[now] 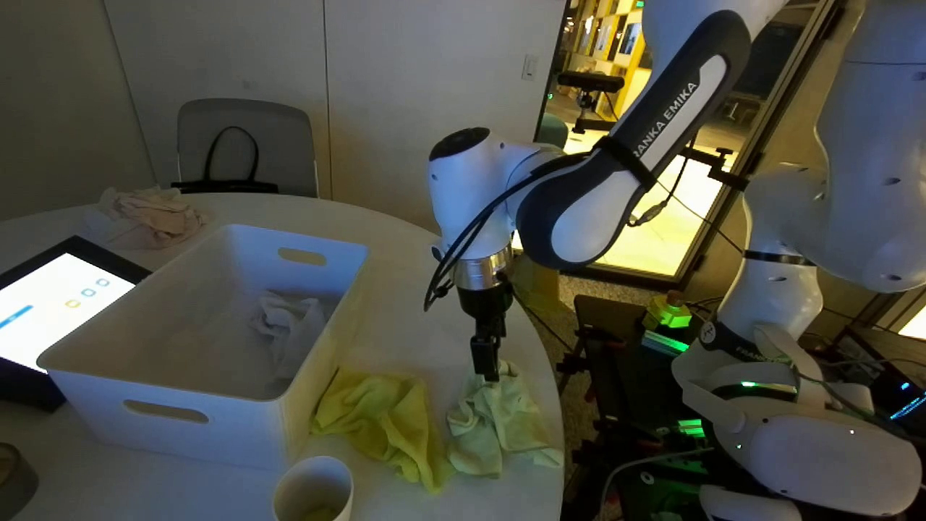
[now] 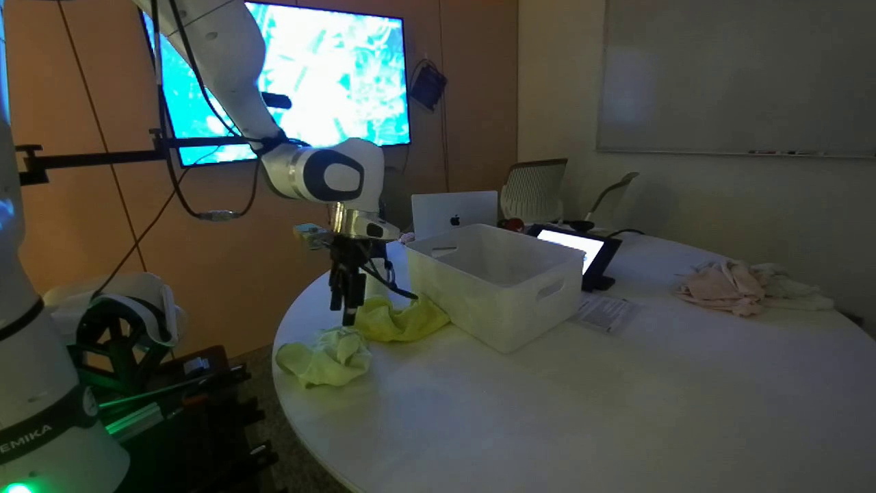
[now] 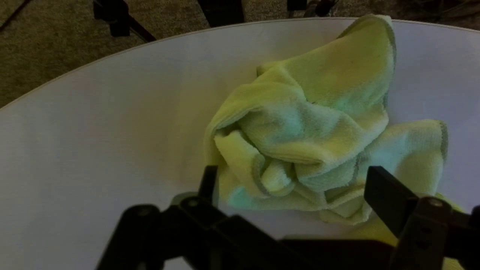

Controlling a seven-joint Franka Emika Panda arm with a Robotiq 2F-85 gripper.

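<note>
My gripper is open, with nothing held between its spread fingers. In the wrist view a crumpled pale green cloth point(image 3: 310, 130) lies on the table just ahead of and below the fingertips. Exterior view 1 has the gripper point(image 1: 486, 372) over the far part of this pale cloth point(image 1: 499, 425). A brighter yellow cloth point(image 1: 386, 421) lies beside it, close to the white bin point(image 1: 173, 438). Inside the bin rests a whitish cloth point(image 1: 291, 330). From the other side, the gripper point(image 2: 348, 316) hangs above and behind the pale cloth point(image 2: 326, 357).
A white cup point(image 1: 314, 490) stands near the bin's corner. A lit tablet point(image 1: 61, 304) is on the bin's other side, and pinkish cloths point(image 2: 723, 287) lie farther off. The table edge point(image 3: 148, 45) runs close to the pale cloth. Bare table point(image 2: 575, 411) spreads in front of the bin.
</note>
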